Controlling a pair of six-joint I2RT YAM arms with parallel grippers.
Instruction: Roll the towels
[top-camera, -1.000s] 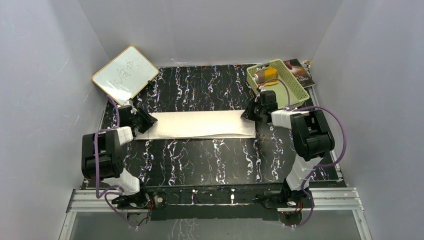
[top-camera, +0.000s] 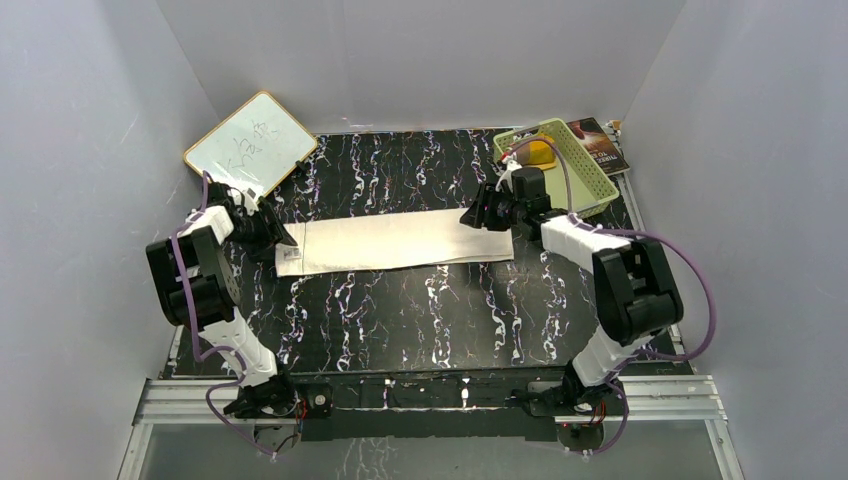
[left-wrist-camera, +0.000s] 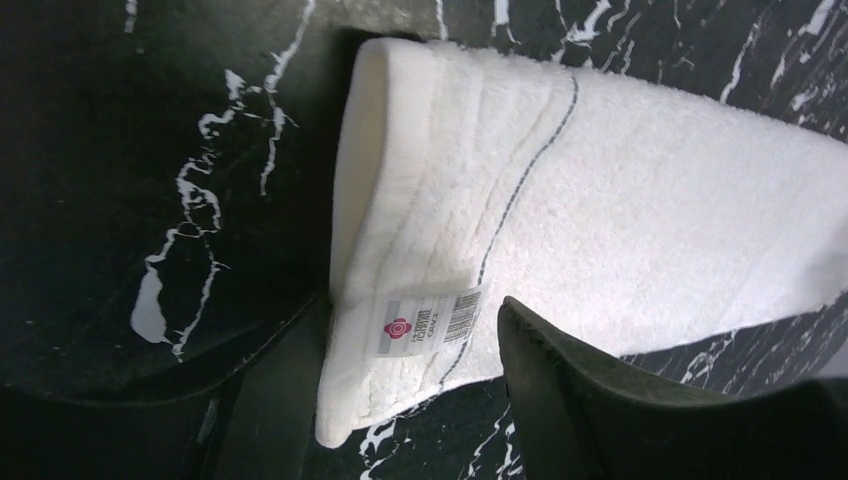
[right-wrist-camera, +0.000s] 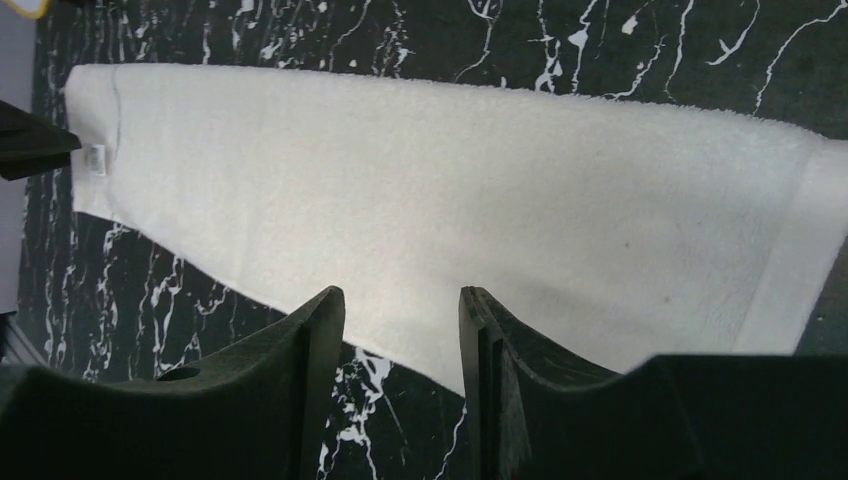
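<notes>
A white towel (top-camera: 390, 241), folded into a long strip, lies across the middle of the dark table. Its left end carries a dark line and a small printed label (left-wrist-camera: 430, 322). My left gripper hovers over that end, its fingers apart, with nothing visibly held between them. At the towel's right end, my right gripper is above the cloth with parted fingers and an empty gap. In the right wrist view the whole strip runs from the label end at upper left to a banded edge at right.
Back right stands a green basket (top-camera: 598, 182) holding a yellow and brown item (top-camera: 535, 152), with a dark book (top-camera: 597, 145) behind it. A whiteboard (top-camera: 250, 145) rests at back left. The marble-patterned table (top-camera: 400, 325) is clear in front of the towel.
The towel has shifted slightly toward the back. My left gripper has moved left, baring more of the label end. My right gripper has moved a little left over the cloth.
</notes>
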